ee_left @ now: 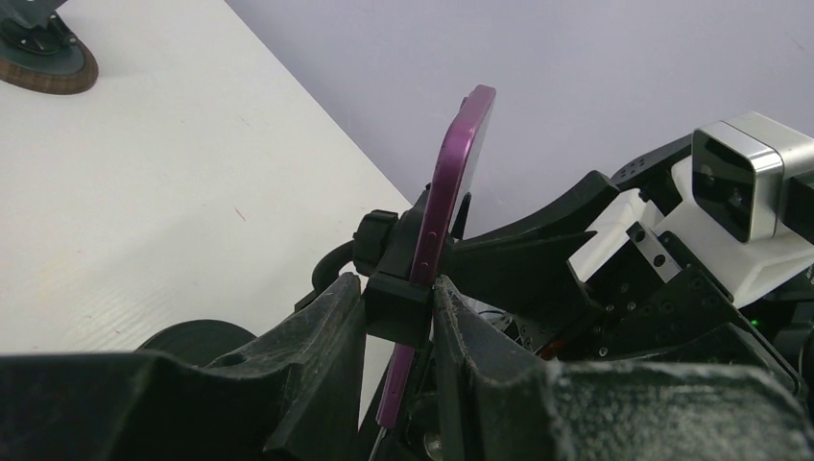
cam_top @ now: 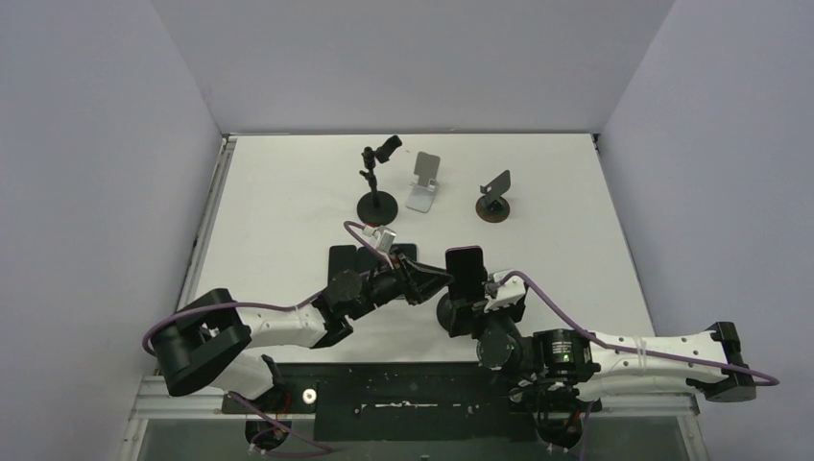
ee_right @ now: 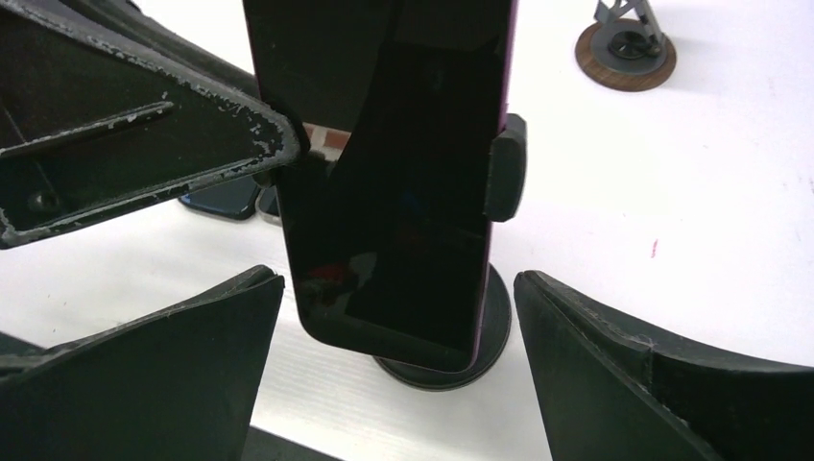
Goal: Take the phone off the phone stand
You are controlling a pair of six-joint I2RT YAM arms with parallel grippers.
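Note:
A dark phone (cam_top: 466, 269) with a purple edge stands upright in a clamp-type stand on a round black base (ee_right: 437, 379). In the left wrist view my left gripper is shut on the black clamp block at the phone's side. In the top view it reaches in from the left. My right gripper is open, its fingers either side of the phone's lower part, just short of it in the right wrist view.
Behind are a black arm stand (cam_top: 377, 206), a silver folding stand (cam_top: 425, 181) and a stand on a wooden base (cam_top: 492, 209). Several flat phones (cam_top: 342, 259) lie left of the held one. The table right of the stand on the wooden base is clear.

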